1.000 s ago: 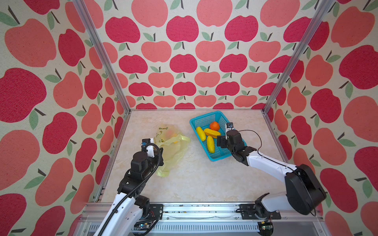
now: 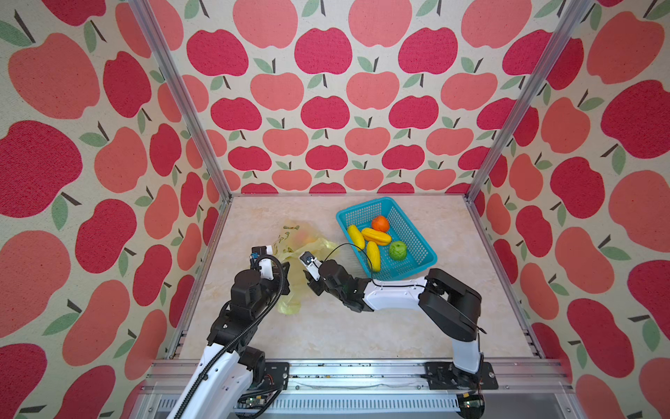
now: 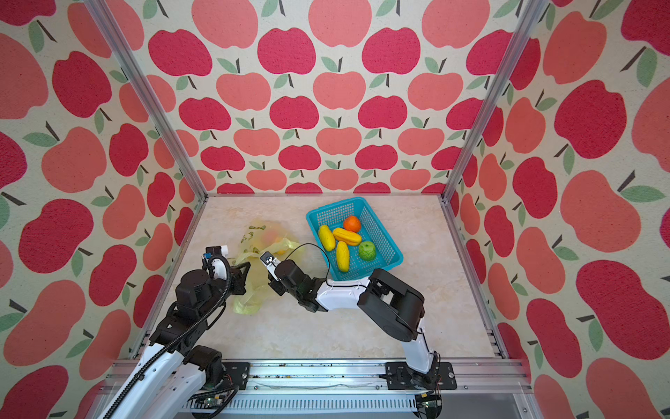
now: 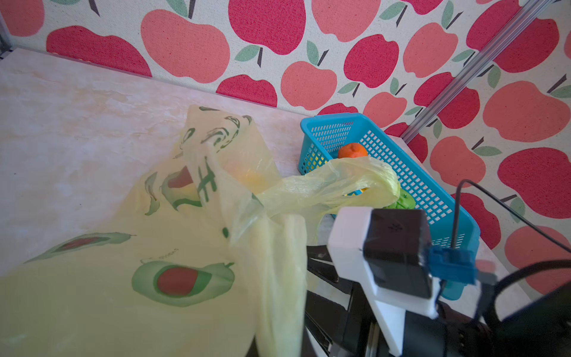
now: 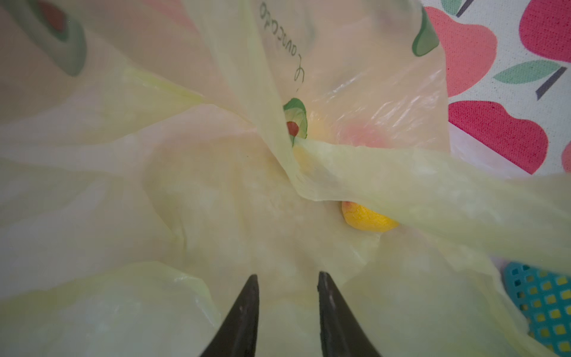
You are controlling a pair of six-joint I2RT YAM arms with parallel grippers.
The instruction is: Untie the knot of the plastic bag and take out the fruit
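Observation:
A translucent yellow plastic bag [image 2: 293, 237] lies loose on the table, its mouth spread; in the right wrist view a yellow fruit [image 5: 368, 217] shows inside. My left gripper is shut on a gathered fold of the bag at the bag's near side. My right gripper points into the bag's mouth, its two fingertips apart, with no fruit between them.
A blue basket [image 2: 418, 244] at the back right holds several fruits: bananas, an orange [image 3: 352, 224] and a green fruit [image 3: 367, 250]. The table's front right is clear apart from my right arm.
My right arm has swung left from over the basket to the bag, its gripper now at the bag's opening. The left arm has stayed still.

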